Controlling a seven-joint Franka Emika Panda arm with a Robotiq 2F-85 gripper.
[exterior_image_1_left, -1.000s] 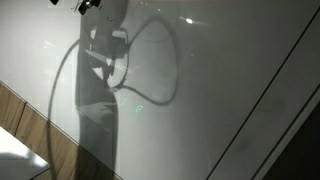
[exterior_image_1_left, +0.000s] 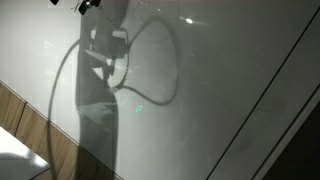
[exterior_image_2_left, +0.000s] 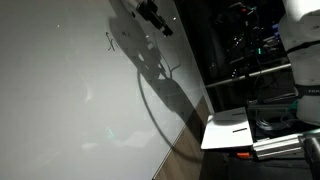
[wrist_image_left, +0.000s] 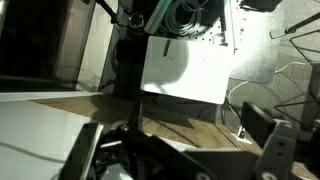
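Note:
A large white board (exterior_image_1_left: 215, 70) fills most of exterior view 1, carrying the arm's long shadow and a looped cable shadow. Only dark tips of my gripper (exterior_image_1_left: 88, 5) show at the top edge there. In exterior view 2 the gripper (exterior_image_2_left: 150, 14) hangs at the top, in front of the white surface (exterior_image_2_left: 60, 90). A small dark mark (exterior_image_2_left: 111, 41) is on that surface, to the left of the gripper. Along the bottom of the wrist view the gripper stands open, its dark fingers (wrist_image_left: 83, 148) wide apart with nothing seen between them.
A white panel (wrist_image_left: 186, 70) lies beyond the gripper, with coiled cable (wrist_image_left: 183, 18) behind it. Wood-coloured flooring (wrist_image_left: 150, 110) runs below. In exterior view 2, dark equipment (exterior_image_2_left: 235, 45) and a white robot body (exterior_image_2_left: 303, 70) crowd the right side. The board's middle is clear.

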